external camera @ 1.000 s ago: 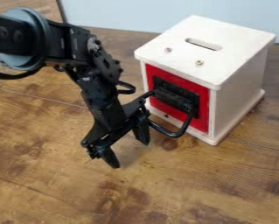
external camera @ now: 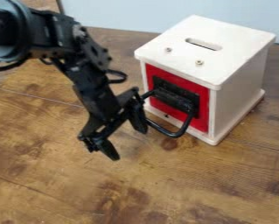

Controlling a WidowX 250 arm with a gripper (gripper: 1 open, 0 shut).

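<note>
A cream wooden box (external camera: 235, 96) with a slot and two screws on top stands at the right. Its red front panel (external camera: 201, 120) carries a black fixture (external camera: 174, 95) with a black bar handle hanging out toward the lower left. My black gripper (external camera: 121, 133) hangs just left of the handle, fingers angled down above the floor. I cannot tell whether it touches the handle or how far its fingers are apart.
The wooden floor (external camera: 107, 192) is clear in front and at the lower left. A pale wall (external camera: 129, 13) runs along the back, and a pale edge stands at the far right.
The arm has moved a little to the left and its fingertips sit slightly higher, with the gripper turned. The box looks unmoved.
</note>
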